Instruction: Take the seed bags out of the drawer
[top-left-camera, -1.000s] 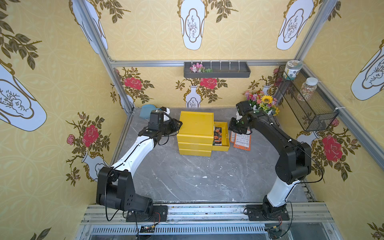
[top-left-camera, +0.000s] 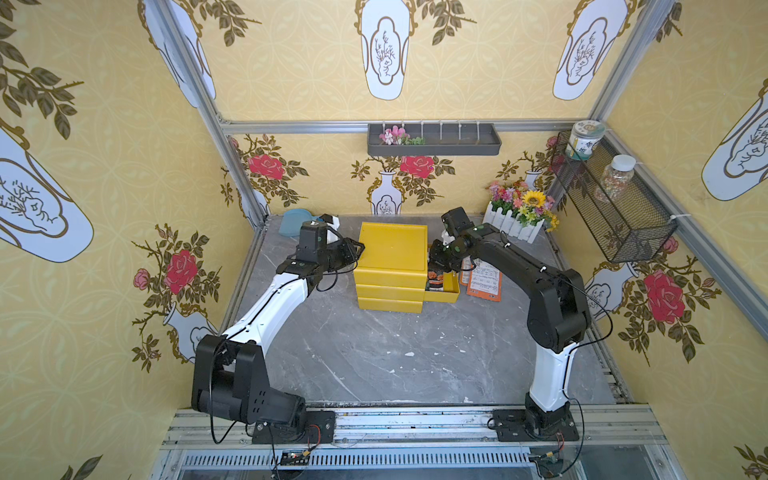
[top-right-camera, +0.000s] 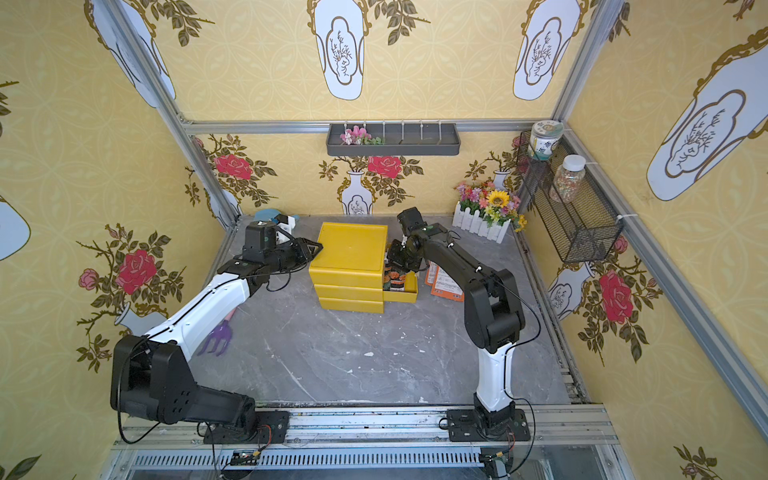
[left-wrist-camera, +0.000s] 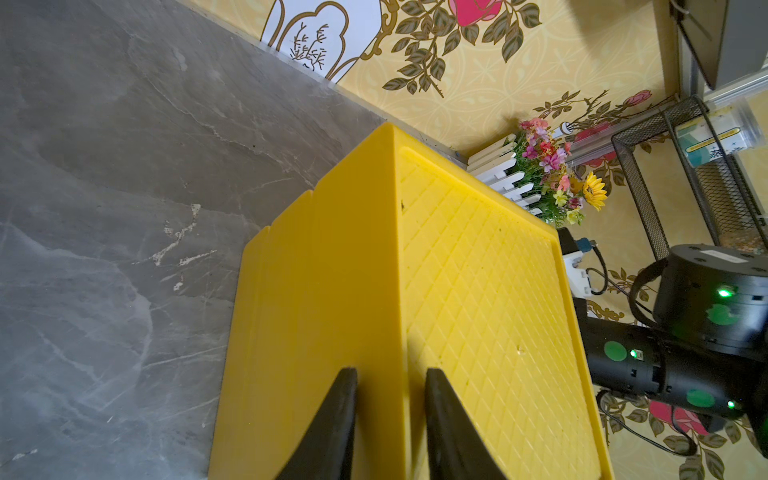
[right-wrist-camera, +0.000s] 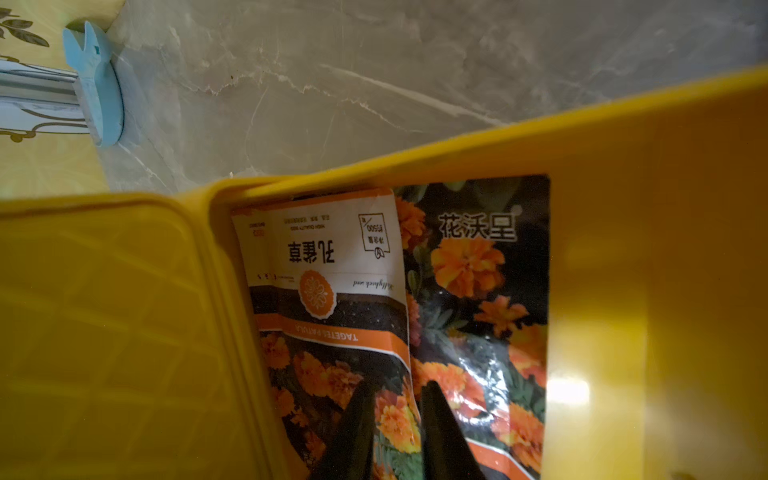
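Observation:
Two seed bags with orange marigolds lie in the pulled-out yellow drawer (right-wrist-camera: 600, 264). In the right wrist view a white-topped bag (right-wrist-camera: 328, 248) partly overlaps a darker bag (right-wrist-camera: 472, 264). Over them hangs my right gripper, its fingers apart; whether the tips touch the bags cannot be told. In the top left view this gripper (top-left-camera: 436, 262) covers the drawer's back part, and one bag (top-left-camera: 434, 281) shows below it. My left gripper is part open at the yellow cabinet's (left-wrist-camera: 480, 320) left top edge, one finger to each side of that edge.
Orange-edged white packets (top-left-camera: 485, 280) lie on the table right of the drawer. Behind them is a flower box (top-left-camera: 512, 224) with a white fence. A mesh basket (top-left-camera: 612, 192) hangs on the right wall. The table's front is clear but for a small purple object at the left, beside the left arm.
My right gripper has moved left, from above the packets on the table to over the open drawer, covering part of the bags. The left arm and the cabinet have stayed still.

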